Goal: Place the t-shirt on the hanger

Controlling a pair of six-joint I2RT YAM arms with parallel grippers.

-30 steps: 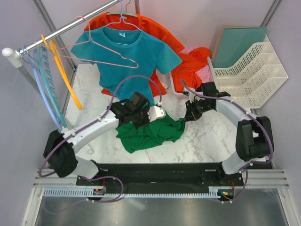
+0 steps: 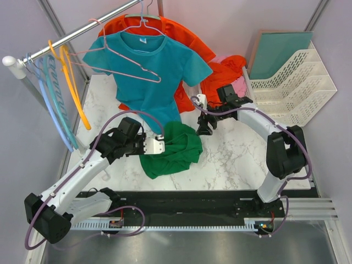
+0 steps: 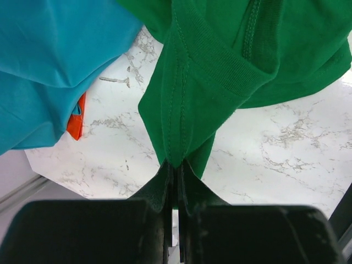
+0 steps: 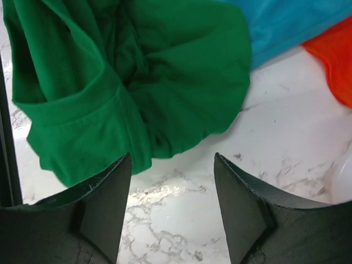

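A crumpled green t-shirt (image 2: 176, 151) lies on the white marble table. My left gripper is shut on a fold of it, which runs down between the fingertips in the left wrist view. My right gripper stands open to the right of the shirt in the top view, apart from it. The metal rail (image 2: 82, 30) carries several hangers, among them a pink hanger (image 2: 121, 75), blue hangers and a yellow hanger (image 2: 77, 99).
A teal t-shirt (image 2: 137, 66) hangs at the back with orange garments behind it. A bin of orange and pink clothes (image 2: 219, 77) and a white basket (image 2: 291, 82) with a teal board in it stand at the back right. The right front of the table is clear.
My left gripper has moved down and left since a second ago. My right gripper has let go of the shirt's right edge and now stands open, slightly farther left and higher in the top view.
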